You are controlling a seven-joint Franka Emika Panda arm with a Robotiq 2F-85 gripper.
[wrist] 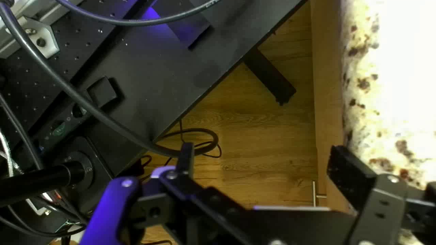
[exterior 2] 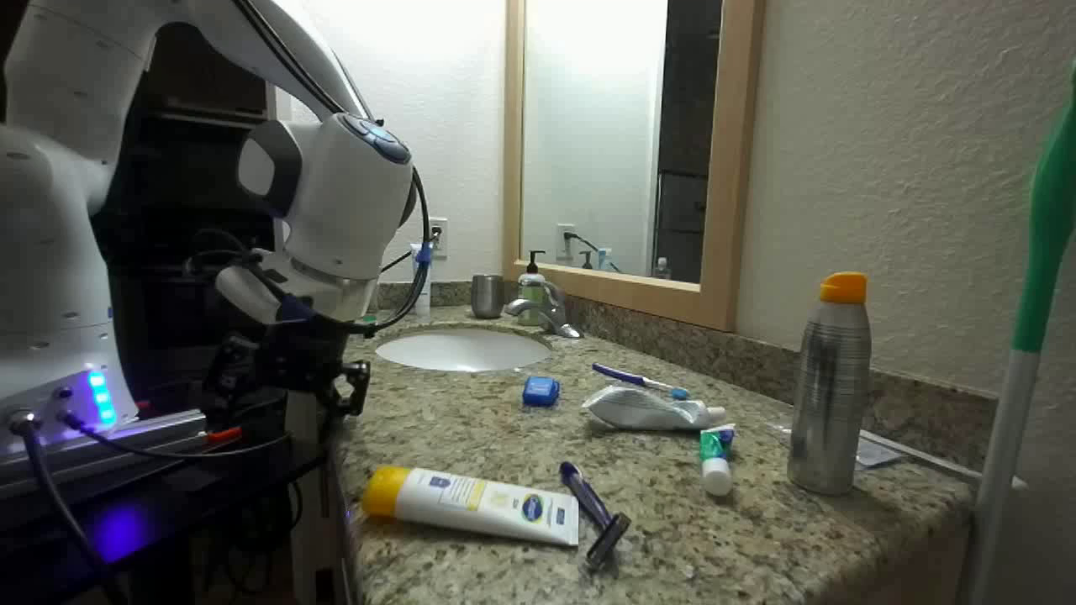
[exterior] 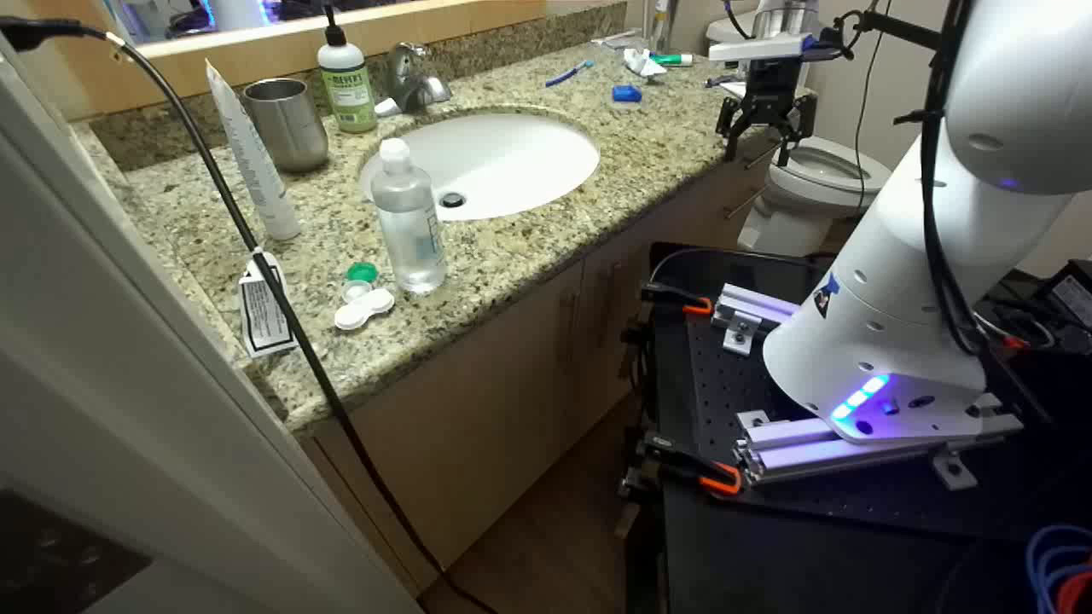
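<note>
In the wrist view my gripper is open, its fingers wide apart with only the wooden floor visible between them. Exterior view 1 has the gripper (exterior: 758, 152) hanging beside the counter's front edge, at the far end. On the counter in exterior view 2 lie a yellow-capped tube (exterior 2: 474, 504), a razor (exterior 2: 597, 514), a blue floss box (exterior 2: 540, 391), a toothbrush (exterior 2: 637, 379), a crumpled white tube (exterior 2: 651, 408) and a small green-and-white tube (exterior 2: 716, 462). A clear bottle (exterior: 409, 220) stands by the sink (exterior: 512, 164), near a contact lens case (exterior: 363, 309).
A metal cup (exterior: 287, 124), soap bottle (exterior: 348, 82) and faucet (exterior: 415, 82) line the back. An orange-capped spray can (exterior 2: 830, 393) stands at the counter's other end. One black cable (exterior: 338, 409) crosses the front corner. Counter between sink and floss box is clear.
</note>
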